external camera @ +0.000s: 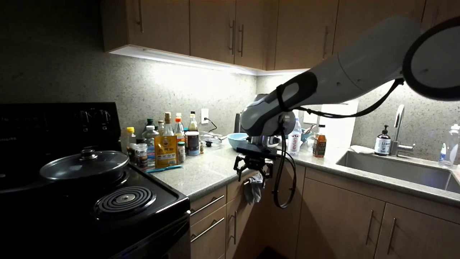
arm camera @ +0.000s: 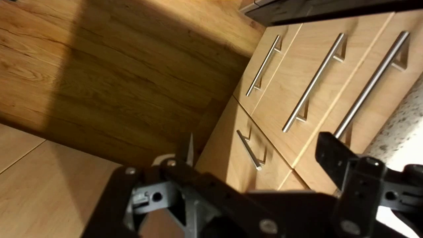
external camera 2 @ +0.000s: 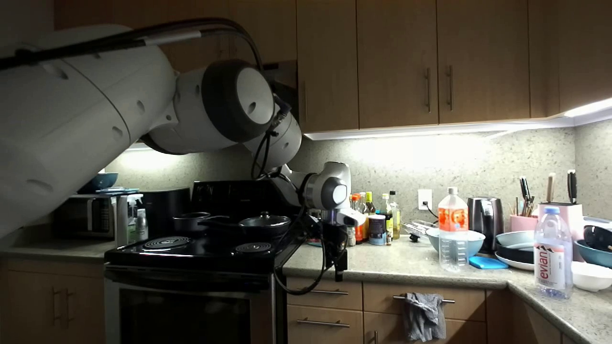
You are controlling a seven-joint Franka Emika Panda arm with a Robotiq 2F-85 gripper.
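My gripper point(external camera: 252, 176) hangs in the air in front of the counter edge, its fingers spread apart and nothing between them. In the wrist view the same open gripper sits above the wooden floor, with drawer fronts beyond the gap. A grey towel point(external camera: 254, 189) drapes over a drawer handle, behind and below the fingers in exterior view 1. In exterior view 2 the gripper point(external camera 2: 337, 263) is dark and its fingers are hard to make out.
Left of the arm stands the stove point(external camera: 159, 198) with a lidded pan point(external camera: 86, 166). Several bottles, a yellow pouch point(external camera: 166, 151) and a blue bowl point(external camera: 238, 141) crowd the counter's back. Bar handles point(arm camera: 315, 83) stick out from the drawers. Bare counter point(external camera: 202, 168) lies between stove and bowl.
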